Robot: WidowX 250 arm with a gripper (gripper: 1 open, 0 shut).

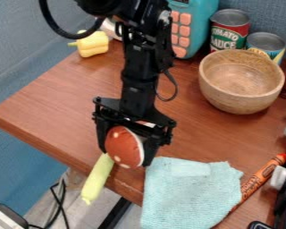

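Observation:
My gripper [130, 125] hangs over the front edge of the wooden table with a round red-orange object [125, 145] with white spots, a toy mushroom or similar, at its fingers; whether the fingers are closed on it is hard to tell. A pale yellow-green elongated item [94, 180] lies just below and left of it, at the table's edge, partly hidden by the red object.
A wooden bowl [239, 83], tomato sauce can [229, 29], another can [264, 46], teal toy appliance [185, 27] and yellow item [89, 45] stand toward the back. A light blue cloth [189, 197] and orange crayon-like stick [263, 179] lie front right. The table's left part is clear.

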